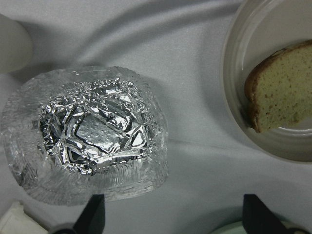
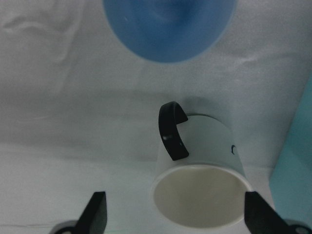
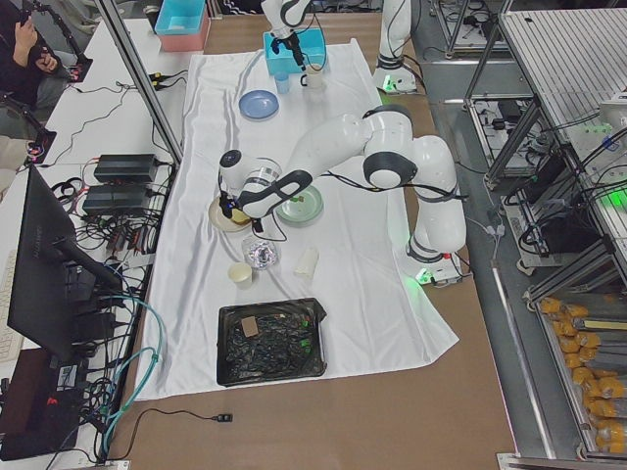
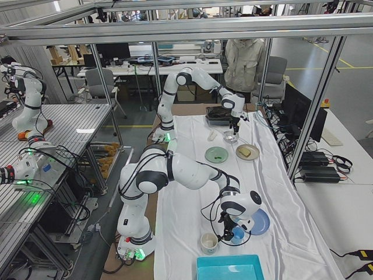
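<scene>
My left gripper stands open above a crumpled foil dish (image 1: 87,131), beside a beige plate (image 1: 239,136) holding a bread slice (image 1: 278,87). A pale cup (image 1: 9,44) sits near the dish; a green plate (image 3: 300,208) lies to the side. My right gripper is open over a white mug (image 2: 195,146) with a black handle, below a blue vessel (image 2: 168,29) in the right wrist view; nothing shows between its fingers.
A turquoise bin (image 4: 229,268) stands beside the mug. A blue plate (image 3: 259,105) lies nearby. A black lined tray (image 3: 270,342) is at the near end of the white cloth. A white item (image 3: 307,262) lies beside the foil dish.
</scene>
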